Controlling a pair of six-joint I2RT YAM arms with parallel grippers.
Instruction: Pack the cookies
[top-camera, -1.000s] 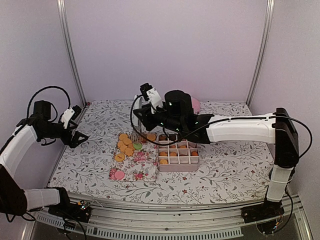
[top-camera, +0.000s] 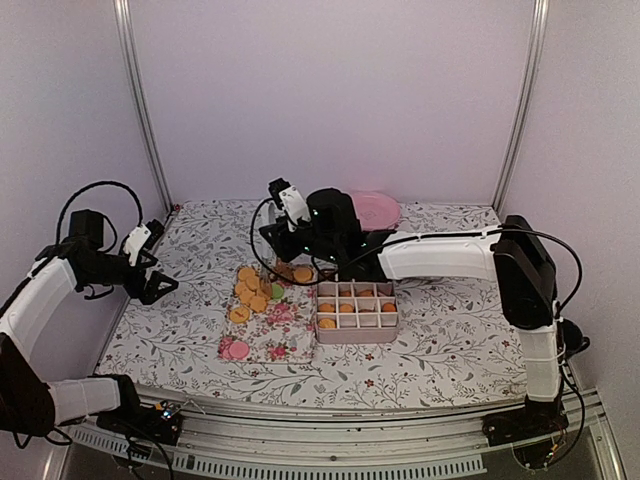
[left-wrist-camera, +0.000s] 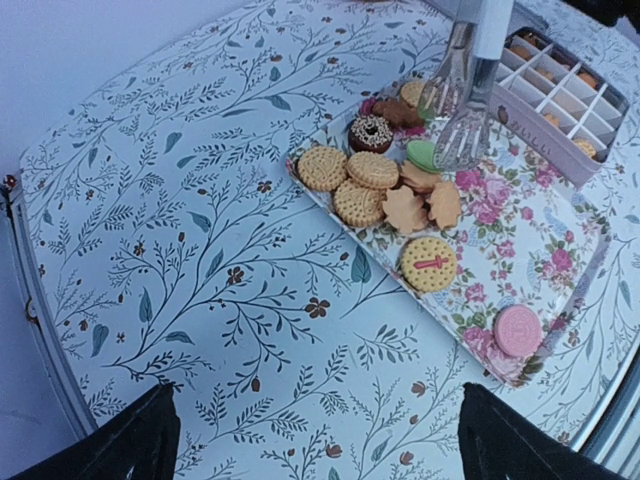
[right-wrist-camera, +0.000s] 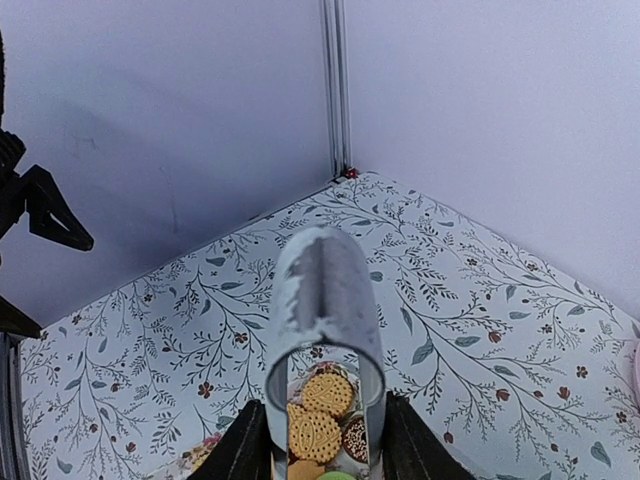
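Over the floral tray (left-wrist-camera: 530, 260) of cookies, my right gripper holds a silver slotted utensil (right-wrist-camera: 322, 280), hanging between its fingers; its fingers' exact state is hard to see. In the left wrist view the utensil's slotted ends (left-wrist-camera: 462, 135) hang above round cookies (left-wrist-camera: 372, 170), flower-shaped ones (left-wrist-camera: 404, 208), a green cookie and a donut cookie (left-wrist-camera: 370, 133). A pink cookie (left-wrist-camera: 517, 330) lies at the tray's near end. A pink compartment box (top-camera: 357, 335) with some cookies stands right of the tray. My left gripper (top-camera: 152, 280) is open and empty at the left.
A pink plate (top-camera: 376, 210) lies at the back behind the right arm. The table is otherwise clear left of the tray and at the right. Walls enclose the back and both sides.
The right arm has shifted left, with the utensil over the tray. The left gripper moved down slightly.
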